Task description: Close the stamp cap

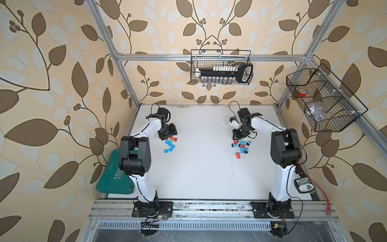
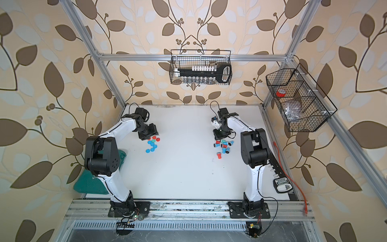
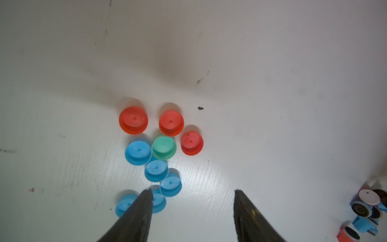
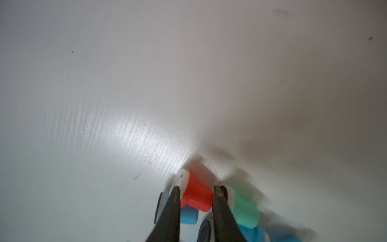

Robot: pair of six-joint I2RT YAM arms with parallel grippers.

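Observation:
In the left wrist view, loose caps lie on the table: red caps [image 3: 133, 120], a green cap [image 3: 164, 147] and several blue caps [image 3: 156, 170]. My left gripper is open above the blue ones, holding nothing. In the right wrist view a red stamp [image 4: 197, 194] on its side shows in line with the gap of my right gripper, whose fingers stand part open. Whether they touch it cannot be told. Beside it lie a green stamp [image 4: 243, 211] and a blue stamp [image 4: 188, 214]. One more red stamp [image 1: 237, 155] lies nearer the front.
Between caps and stamps the white table [image 1: 201, 161] is clear. A green bag [image 1: 114, 177] lies by the left arm; a black device [image 1: 303, 184] is at the right edge. One wire basket hangs above the back edge, another above the right side.

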